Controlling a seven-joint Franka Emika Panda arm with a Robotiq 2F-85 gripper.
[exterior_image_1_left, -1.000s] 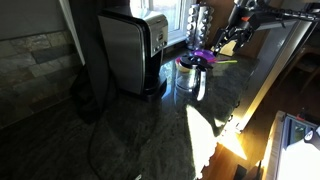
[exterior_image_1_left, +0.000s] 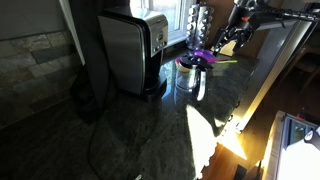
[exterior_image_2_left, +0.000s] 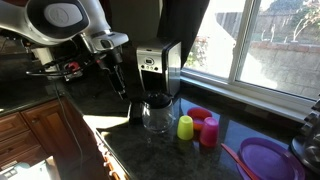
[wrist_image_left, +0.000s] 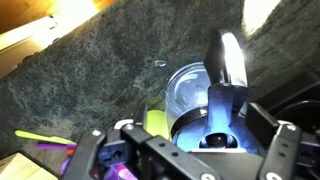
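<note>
A glass coffee carafe (exterior_image_1_left: 187, 84) with a black lid and a long handle stands upright on the dark counter. In the second exterior view the carafe (exterior_image_2_left: 157, 117) is in front of the coffee maker (exterior_image_2_left: 154, 68). My gripper is open above the counter, and nothing is held between its fingers. From the wrist, the carafe's handle (wrist_image_left: 227, 62) and lid appear below and between the spread fingers, with a visible gap of height in the exterior views. The lower part of the carafe is partly hidden by the gripper body in the wrist view.
A yellow-green cup (exterior_image_2_left: 185, 128), a pink cup (exterior_image_2_left: 209, 132) and a red bowl (exterior_image_2_left: 197, 113) stand close beside the carafe. Further along lies a purple plate (exterior_image_2_left: 272, 158). A window is behind the counter; bare counter (exterior_image_1_left: 150, 130) extends in front of the coffee maker.
</note>
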